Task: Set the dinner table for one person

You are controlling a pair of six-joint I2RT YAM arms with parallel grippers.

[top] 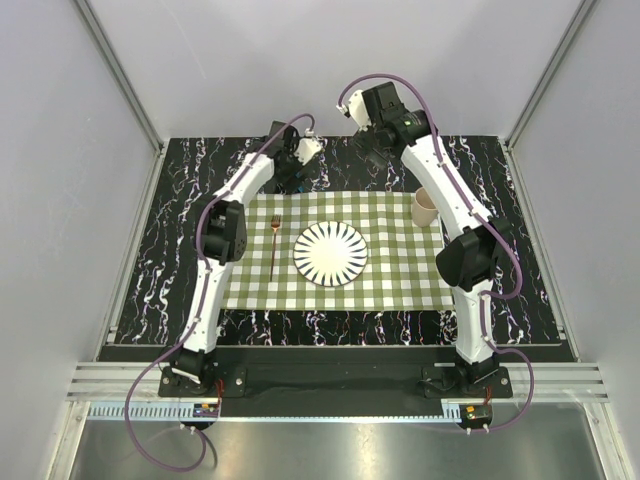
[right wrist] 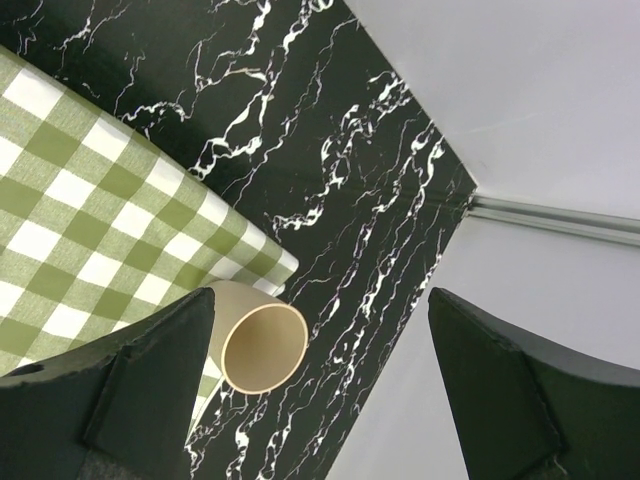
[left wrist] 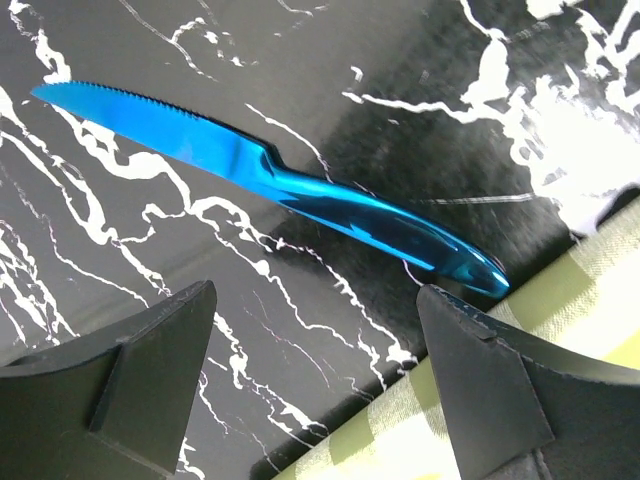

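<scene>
A shiny blue knife point(left wrist: 270, 180) lies on the black marbled table, just off the placemat's back edge; in the top view my left arm hides most of it. My left gripper is open above it, nothing between its fingers, the knife slanting across beyond the fingertips. The plate point(top: 331, 253) rests mid-placemat point(top: 400, 270), and a fork point(top: 275, 245) lies to the plate's left. A beige cup point(right wrist: 265, 347) stands at the placemat's back right corner. High over the back of the table, my right gripper is open and empty; the cup shows below it.
White walls point(top: 80, 200) close in the table at the sides and back. Bare marbled table point(top: 165, 270) shows left of the placemat. The placemat right of the plate is clear.
</scene>
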